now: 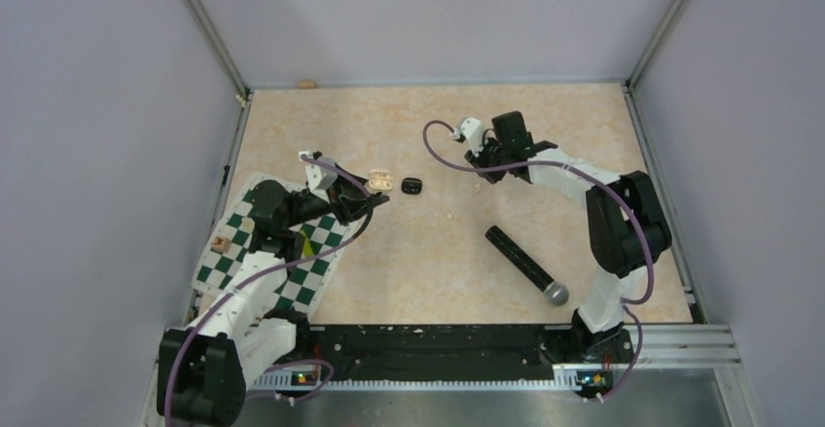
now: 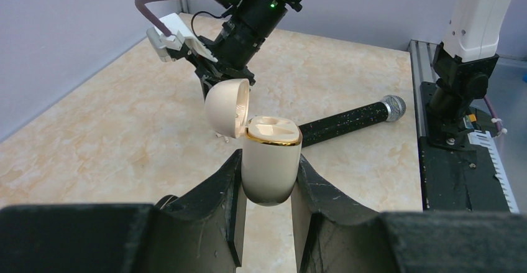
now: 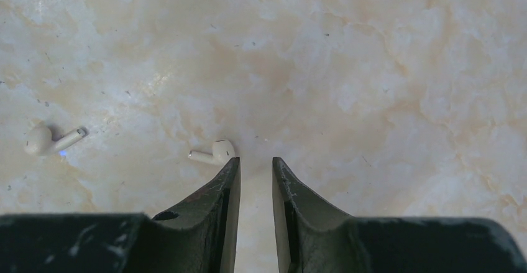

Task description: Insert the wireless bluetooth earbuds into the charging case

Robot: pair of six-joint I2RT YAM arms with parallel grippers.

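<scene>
Between the fingers of my left gripper is the cream charging case (image 2: 271,164), lifted off the table with its lid (image 2: 227,108) flipped open. In the top view the case (image 1: 380,181) shows near the left gripper (image 1: 374,198). Two cream earbuds lie on the table. One earbud (image 3: 222,152) is just beyond the left fingertip of my right gripper in the right wrist view; the other earbud (image 3: 42,140) rests farther left. The right gripper is part open, with only bare table showing between its fingers.
A small black case (image 1: 412,186) sits right of the charging case. A black microphone (image 1: 525,264) lies at the front right. Under the left arm is a green and white checkered cloth (image 1: 311,281). The table between the arms is mostly clear.
</scene>
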